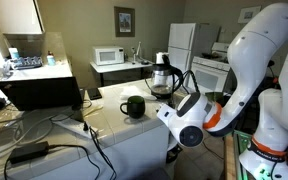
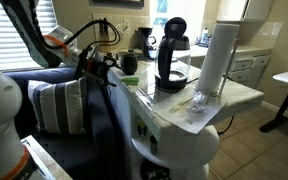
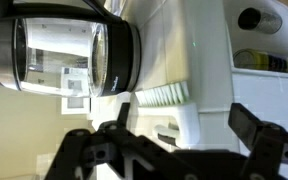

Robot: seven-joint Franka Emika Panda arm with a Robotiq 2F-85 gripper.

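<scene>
In the wrist view my gripper stands open, its dark fingers wide apart with nothing held. Beyond them, on the counter's edge, lies a brush with white bristles (image 3: 164, 95) and a pale handle (image 3: 188, 126). The handle appears in the gap between the fingers, but how far off it is I cannot tell. A small green item (image 2: 130, 79) on the counter in exterior view 2 may be this brush. There, the gripper (image 2: 108, 62) hangs to the left of it, above the dark sofa.
A glass kettle (image 2: 172, 55) stands close to the brush, with a paper-towel roll (image 2: 217, 58) beyond. On the counter sits a dark mug (image 1: 135, 106). Bottles (image 3: 259, 60) lie in a white recess at the wrist view's right. Cables (image 1: 92, 135) cross the near counter.
</scene>
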